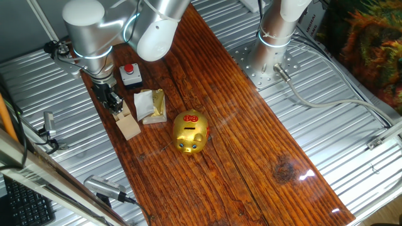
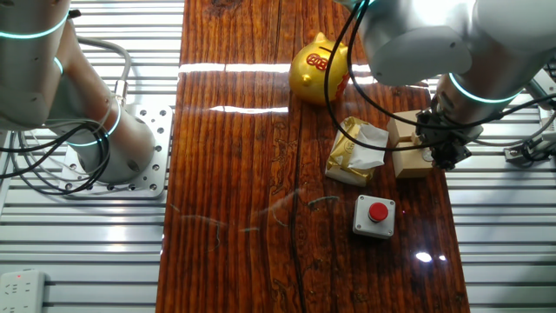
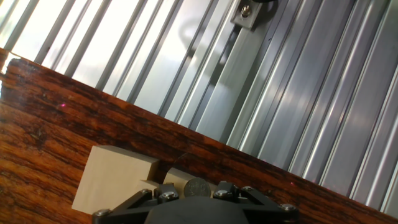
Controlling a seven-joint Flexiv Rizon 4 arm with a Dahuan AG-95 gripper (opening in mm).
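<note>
At the left table edge in exterior view 1, my gripper (image 1: 115,108) is lowered to the far end of a pale wooden block (image 1: 129,127). In the wrist view a round grey coin (image 3: 197,187) shows between the two fingertips of my gripper, with its flat face towards the camera. The wooden block (image 3: 115,177) lies just behind and left of it. Whether the fingers touch the coin's edges cannot be made out. A golden piggy bank (image 1: 190,133) with a slot on top stands upright near mid-table.
A gold and white packet (image 1: 151,105) lies between block and piggy bank. Behind it sits a red stop button (image 1: 130,75) on a white box. My arm's base (image 1: 267,59) stands off the right table edge. The table's front right is clear.
</note>
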